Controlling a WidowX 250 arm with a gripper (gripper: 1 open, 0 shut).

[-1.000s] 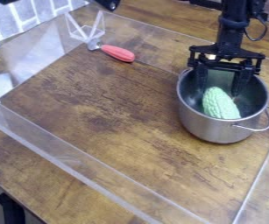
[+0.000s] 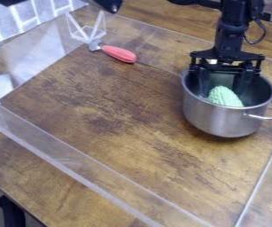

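A steel pot with a side handle stands on the wooden table at the right. Inside it lies a pale green ribbed item, like a corn cob. My black gripper is over the back of the pot, its lower part inside or just above the rim. Whether its fingers are open or shut, or hold anything, I cannot make out.
A pink-handled utensil lies at the back left, beside a white object. Clear plastic edging runs along the left and right. The middle and front of the table are clear.
The green item sits slightly higher in view and less of it shows. My gripper has shifted slightly within the back of the pot.
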